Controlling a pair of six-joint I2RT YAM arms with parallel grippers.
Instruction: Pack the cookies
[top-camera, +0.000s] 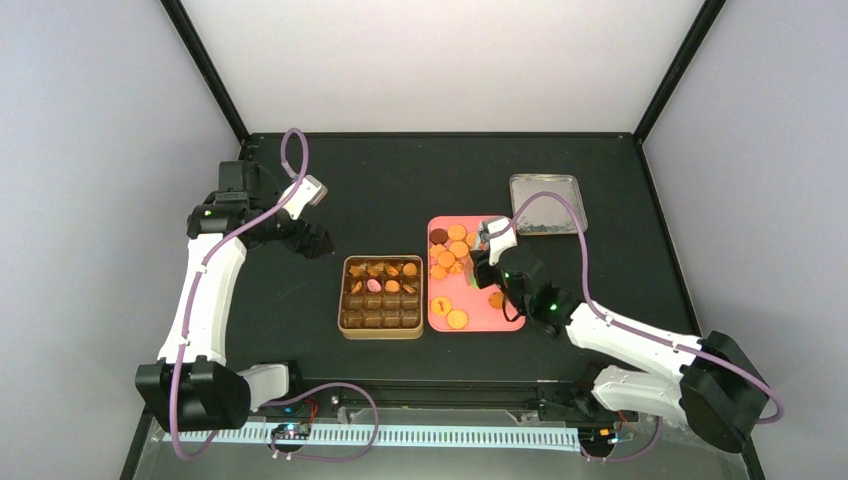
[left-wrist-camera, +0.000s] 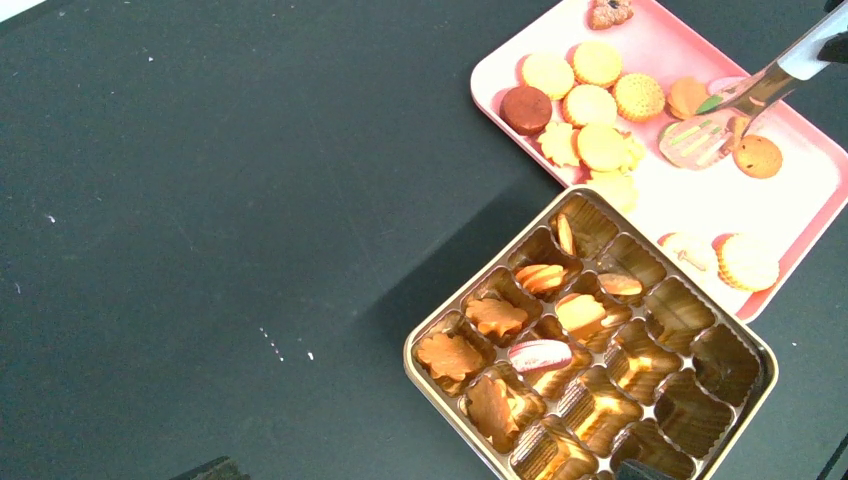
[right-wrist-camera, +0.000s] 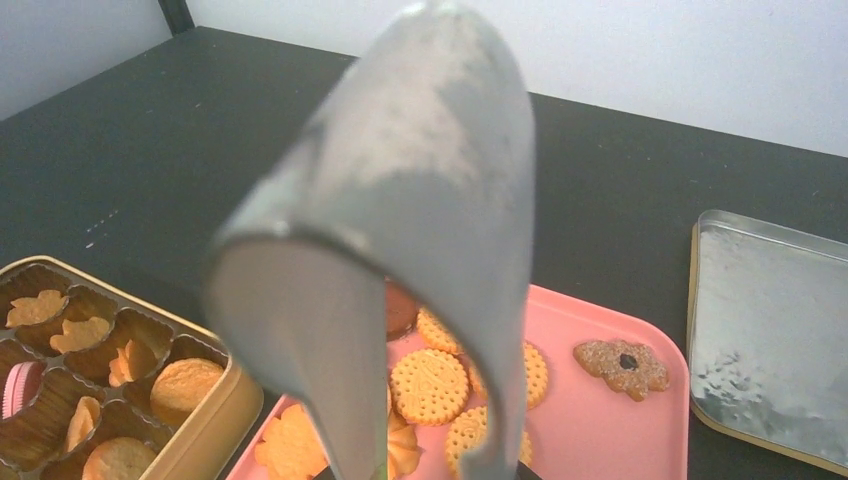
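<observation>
The pink tray (top-camera: 477, 314) holds round yellow cookies (left-wrist-camera: 590, 104), flower-shaped ones and a dark brown cookie (left-wrist-camera: 526, 109). To its left, the gold compartment box (top-camera: 381, 332) has cookies in its back rows; a pink one (left-wrist-camera: 540, 355) is among them, and front compartments are empty. Above the pink tray, my right gripper (top-camera: 478, 262) is around metal tongs (right-wrist-camera: 400, 150), its fingertips barely showing at their sides. The slotted tong end (left-wrist-camera: 697, 140) is low over the tray; whether anything is pinched cannot be told. My left gripper is open and empty, behind and left of the box.
A silver metal tray (top-camera: 547, 227) stands behind and right of the pink tray. A sugared brown cookie (right-wrist-camera: 622, 367) lies near the pink tray's back edge. The black table (top-camera: 290, 300) left of the box is bare.
</observation>
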